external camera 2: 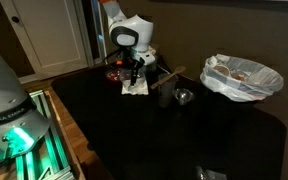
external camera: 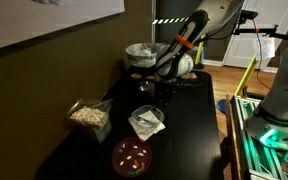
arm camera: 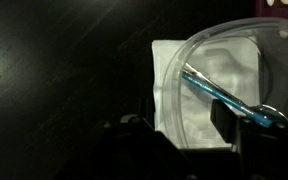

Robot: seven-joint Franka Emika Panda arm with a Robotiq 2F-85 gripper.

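A clear plastic container (arm camera: 169,95) lies on a white napkin (arm camera: 165,55) in the wrist view, with a blue-handled metal utensil (arm camera: 224,96) slanting inside it. In exterior view 1 the container (external camera: 144,121) sits mid-table, the napkin (external camera: 159,127) showing at its edge. My gripper (external camera: 162,97) hangs just behind it, pointing down. Seen from the wrist, the gripper is open, its dark fingers apart over the container's near side, and no object is visibly held. How high the fingertips are above the container is unclear.
A dark red plate (external camera: 131,158) with small bits stands in front of the container. To the left is a clear tub of pale pieces (external camera: 90,116). A white-lined basket (external camera 2: 242,78), a dark pot (external camera 2: 166,94) and a wooden spoon (external camera 2: 171,74) occupy another part. The table's right side is clear.
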